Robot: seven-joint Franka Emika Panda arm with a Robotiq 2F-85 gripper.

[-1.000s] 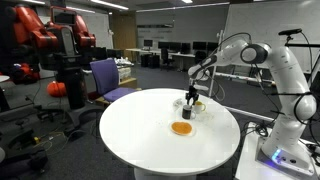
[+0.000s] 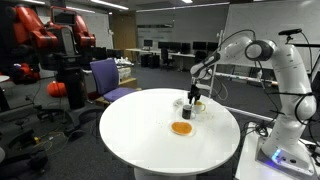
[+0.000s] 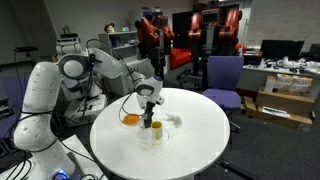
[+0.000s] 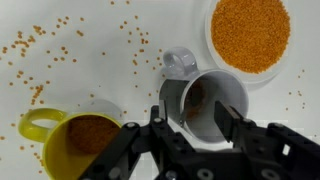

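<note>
In the wrist view a grey mug (image 4: 205, 125) with a round handle lies under my gripper, its mouth facing the camera and some brownish bits inside. My fingers stand apart: one beside the mug's left wall, the other over its mouth; contact cannot be made out. A yellow mug (image 4: 75, 145) with a brown-orange filling is to the left. At the upper right is a plate of orange grains (image 4: 250, 35). Exterior view 1 shows the gripper low at the table's far side, near a small dark shape (image 2: 187, 113), with the orange plate (image 2: 182, 127) in front.
Loose orange grains (image 4: 35, 45) are scattered over the white table (image 2: 135, 135). In exterior view 2 the yellow mug (image 3: 156, 131) stands close to the arm's end. Much of the round table is clear. Chairs and an exercise ball are away from the table.
No clear movement shows across the exterior view 1 frames; the arm, the dark shape and the plate keep about the same places.
</note>
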